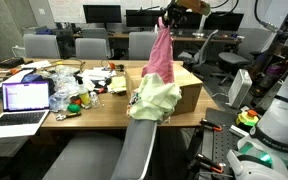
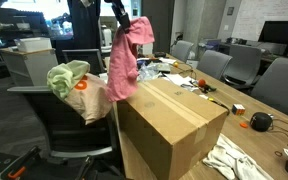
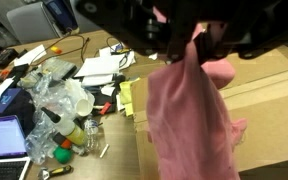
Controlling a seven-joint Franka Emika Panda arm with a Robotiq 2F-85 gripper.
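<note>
A pink cloth [image 1: 160, 58] hangs from my gripper [image 1: 168, 20], which is shut on its upper end. In exterior view 2 the pink cloth [image 2: 122, 66] drapes down beside the far end of a cardboard box [image 2: 174, 120]. Seen from the wrist, the cloth [image 3: 189, 125] fills the space below the fingers, and the box top lies beneath it. A light green cloth [image 1: 156, 97] lies over a chair back close to the box; exterior view 2 also shows a beige cloth [image 2: 88, 97] there. Whether the pink cloth's lower end touches anything is hard to tell.
A laptop [image 1: 24, 102] stands at the table's left, with several bottles and bags [image 1: 76, 88] between it and the box. A white cloth [image 2: 234, 160] lies in front of the box. Bare table [image 1: 114, 110] shows left of the chair.
</note>
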